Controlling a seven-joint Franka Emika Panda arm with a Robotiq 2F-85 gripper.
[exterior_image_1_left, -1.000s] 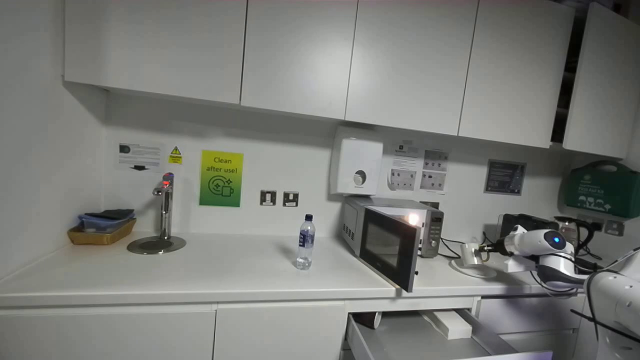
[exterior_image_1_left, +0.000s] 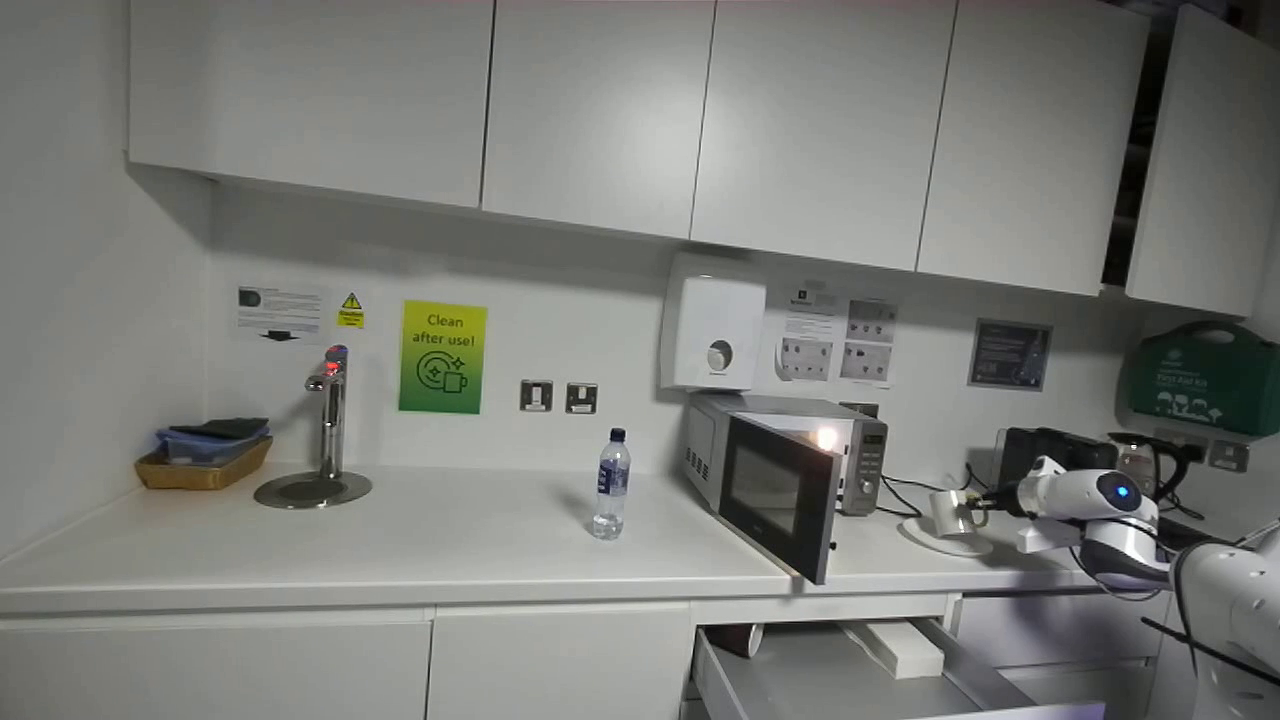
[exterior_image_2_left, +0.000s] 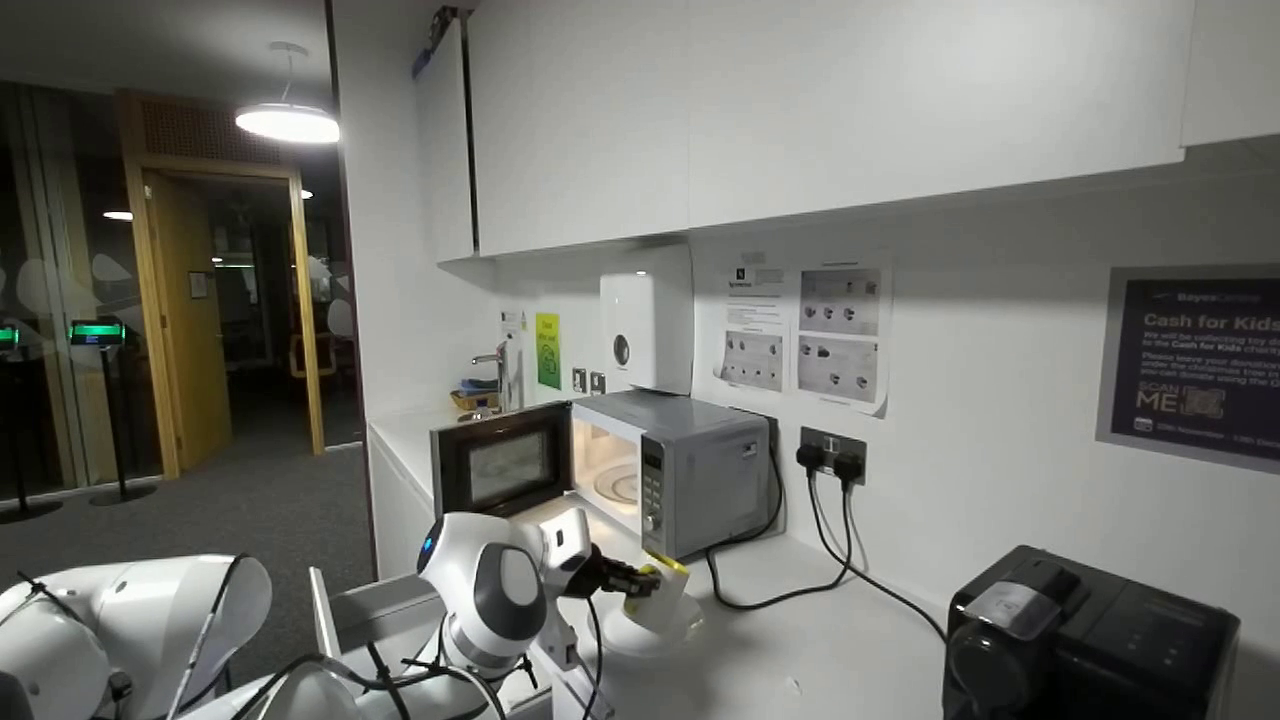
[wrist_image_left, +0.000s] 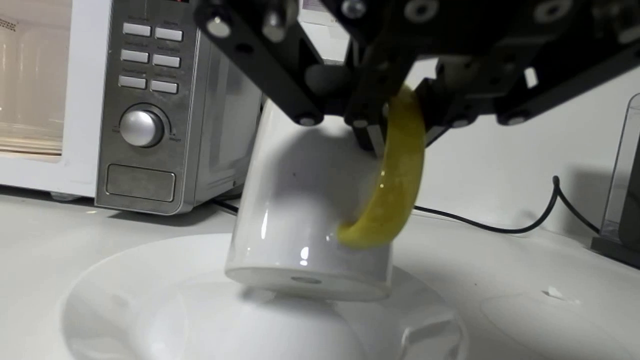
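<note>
A white mug (wrist_image_left: 300, 204) with a yellow handle (wrist_image_left: 399, 174) tilts over a white plate (wrist_image_left: 102, 288) in the wrist view. My gripper is shut on the mug's handle, near its upper end. The mug's base is tipped, close above the plate; whether its low edge touches cannot be told. In exterior view 1 the mug (exterior_image_1_left: 954, 512) and plate (exterior_image_1_left: 921, 536) are on the counter right of the microwave. From the other side, exterior view 2 shows the mug (exterior_image_2_left: 656, 596) leaning in my gripper (exterior_image_2_left: 642, 581) over the plate (exterior_image_2_left: 684, 634).
The microwave (exterior_image_2_left: 708, 462) stands beside the plate with its door (exterior_image_1_left: 780, 494) open and its inside lit. Below the counter a drawer (exterior_image_1_left: 816, 690) is pulled out. A water bottle (exterior_image_1_left: 609, 486) stands left of the microwave, and a black coffee machine (exterior_image_2_left: 1080, 648) is on the other side.
The mug and gripper have shifted slightly to the right in exterior view 1, and the mug's tilt looks a little different. The plate has not moved.
</note>
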